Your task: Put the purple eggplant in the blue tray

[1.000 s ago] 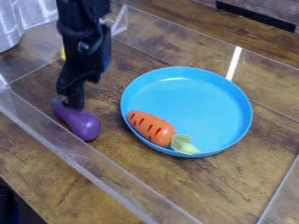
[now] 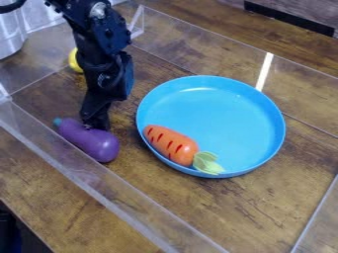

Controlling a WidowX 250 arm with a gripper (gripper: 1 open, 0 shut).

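Note:
The purple eggplant (image 2: 87, 141) lies on the wooden table, left of the blue tray (image 2: 248, 109), its stem end pointing up and left. The black gripper (image 2: 95, 121) hangs low, just behind the eggplant and beside its middle and thick end. Nothing shows held in it. Its dark fingers overlap in this view, so their spacing is unclear, and I cannot make out whether they touch the eggplant.
An orange carrot (image 2: 172, 145) with a pale green top rests inside the tray at its near left. Behind the arm a yellow object (image 2: 74, 61) is partly hidden. A clear barrier edge (image 2: 126, 201) runs along the near left. Bare table surrounds the tray.
The gripper has shifted slightly to the right and its fingers look closer together. The eggplant has slid a little toward the camera. The tray and carrot stay put.

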